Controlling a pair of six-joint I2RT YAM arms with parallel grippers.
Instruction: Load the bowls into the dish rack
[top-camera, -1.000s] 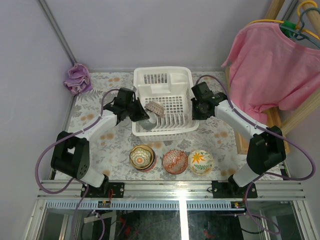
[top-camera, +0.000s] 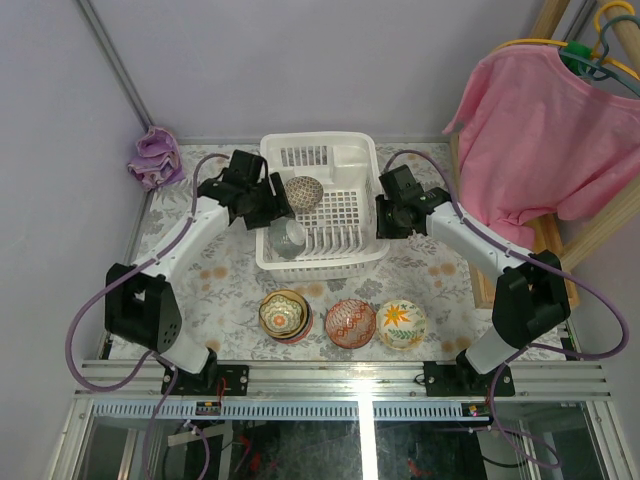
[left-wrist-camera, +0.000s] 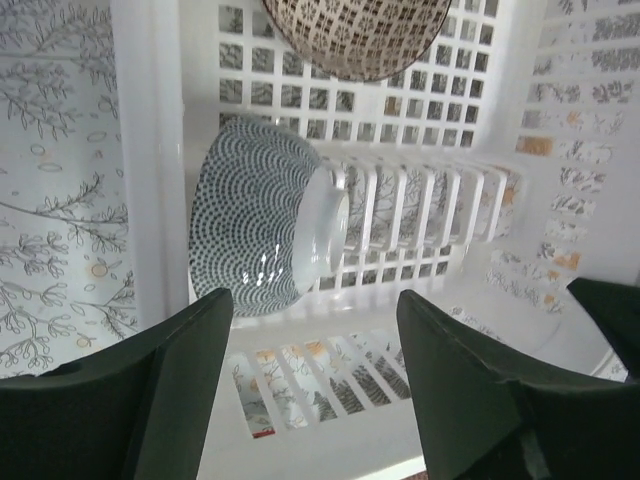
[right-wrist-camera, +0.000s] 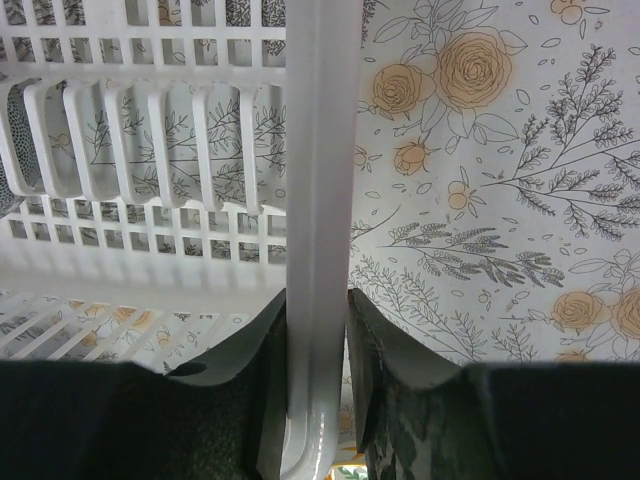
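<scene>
The white dish rack (top-camera: 355, 160) holds a speckled bowl (top-camera: 303, 194) near its middle and a grey-patterned bowl (left-wrist-camera: 245, 210) on edge at its left. My left gripper (top-camera: 275, 195) is open above the rack's left side, over that bowl, with nothing between its fingers. My right gripper is shut on the rack's right rim (right-wrist-camera: 320, 150). In front of the rack are a stack of bowls (top-camera: 284, 317), a red patterned bowl (top-camera: 350, 323) and a floral bowl (top-camera: 401, 324).
A pink shirt (top-camera: 545, 130) hangs from a wooden stand at the right. A purple cloth (top-camera: 156, 158) lies at the back left. The floral table (top-camera: 175, 250) has free room left of the rack.
My left gripper has lifted away toward the back. The speckled bowl has tipped from slanted to lying flatter and back. The rack has shifted slightly left, with my right gripper moving along.
</scene>
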